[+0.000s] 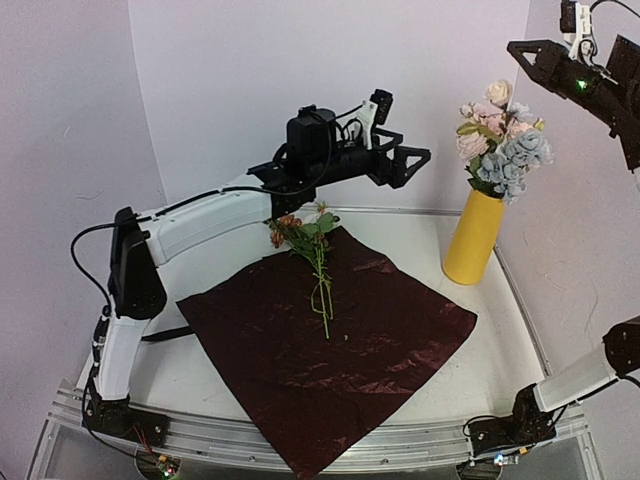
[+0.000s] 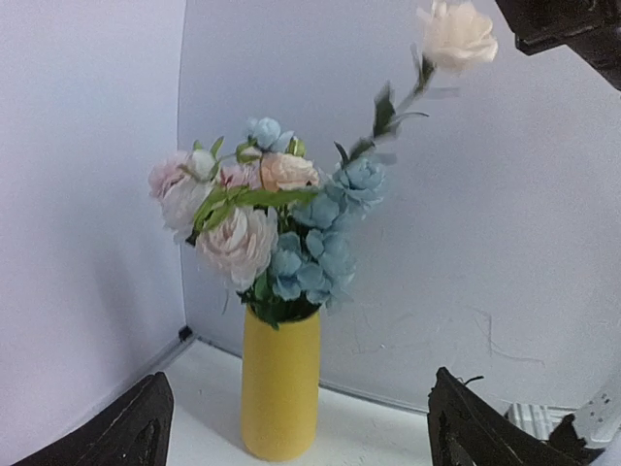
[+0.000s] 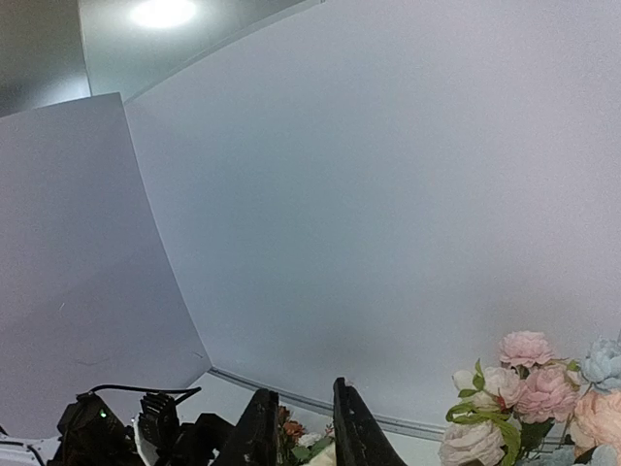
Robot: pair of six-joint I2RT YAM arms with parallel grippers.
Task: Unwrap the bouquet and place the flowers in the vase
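The yellow vase (image 1: 473, 238) stands upright at the right back, holding pink and blue flowers (image 1: 510, 150). A pale rose (image 1: 498, 93) rises above them on a long leafy stem; in the left wrist view this rose (image 2: 456, 37) leans right and is blurred. My right gripper (image 1: 518, 62) is above the rose, apart from it, with its fingers (image 3: 254, 427) spread. My left gripper (image 1: 412, 166) hangs open and empty in the air left of the vase, its fingers (image 2: 136, 427) wide apart. Several rust-coloured and white flowers (image 1: 300, 235) with green stems lie on the cloth.
A dark red cloth (image 1: 350, 380) covers the middle of the white table (image 1: 425, 235). A black strap (image 1: 165, 334) lies at its left, partly behind the left arm. Walls enclose the back and sides. Bare table surrounds the vase's base.
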